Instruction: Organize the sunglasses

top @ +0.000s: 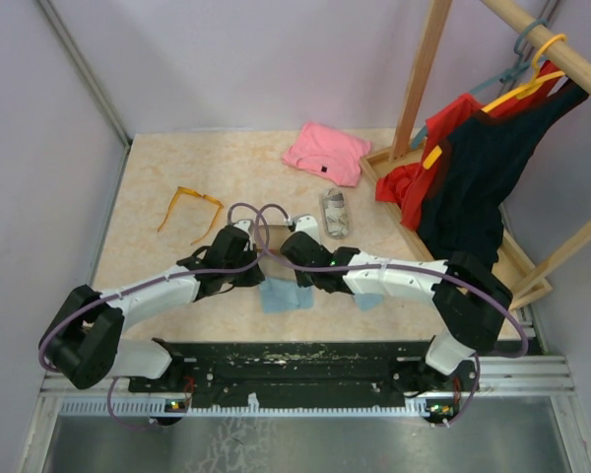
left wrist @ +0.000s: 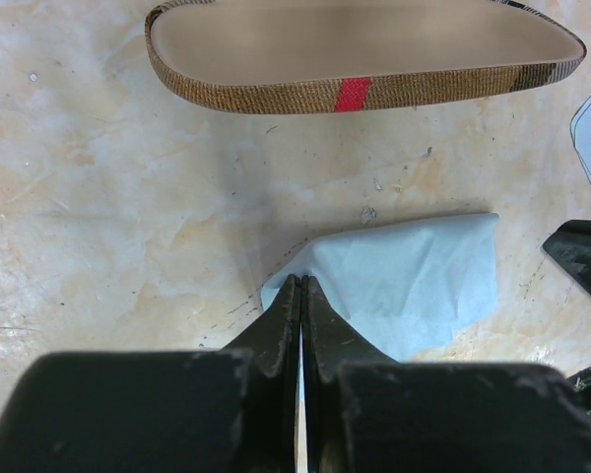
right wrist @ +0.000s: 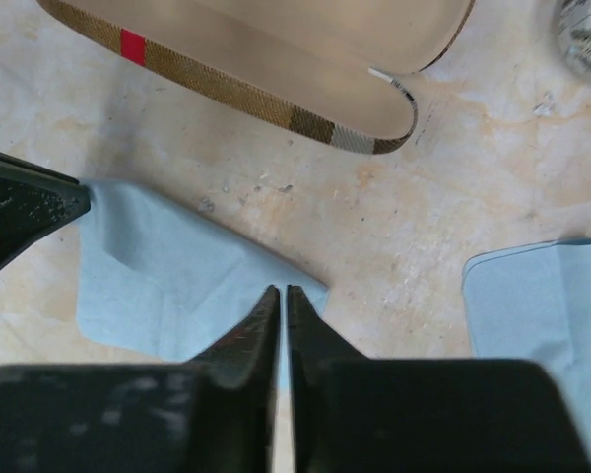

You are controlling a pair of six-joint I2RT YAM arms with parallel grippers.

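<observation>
Orange-yellow sunglasses (top: 190, 191) lie on the left of the table, arms unfolded. An open case with a plaid band (left wrist: 276, 97) sits behind the arms, a beige interior facing up. In front of it is a light blue cloth (left wrist: 414, 276), creased at its left end. My left gripper is shut at that left corner; whether fabric is pinched between its tips cannot be made out. Over the cloth's right corner, my right gripper has a narrow gap between its fingertips, and no fabric shows gripped there.
A second blue cloth (right wrist: 537, 305) lies flat to the right. Behind the right arm is a clear package (top: 336, 214). Folded pink clothing (top: 325, 155) lies at the back, and a wooden rack (top: 421, 74) with hanging garments fills the right side. The table's left back is mostly bare.
</observation>
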